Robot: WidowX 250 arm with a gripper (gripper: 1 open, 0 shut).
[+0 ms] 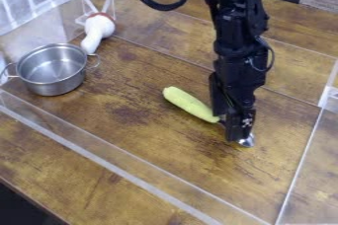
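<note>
My black gripper (234, 125) hangs low over the wooden table at centre right, open, its fingertips close to the right end of a pale yellow-green elongated object (187, 101) lying diagonally on the table. Whether they touch it I cannot tell. A small shiny metal piece (246, 140) shows at the tabletop just beside the fingertips, partly hidden by the gripper.
A steel pot (53, 71) with two handles stands at the left. A white object (95, 32) lies at the back left near a pale railing. The front and back right of the wooden table are clear.
</note>
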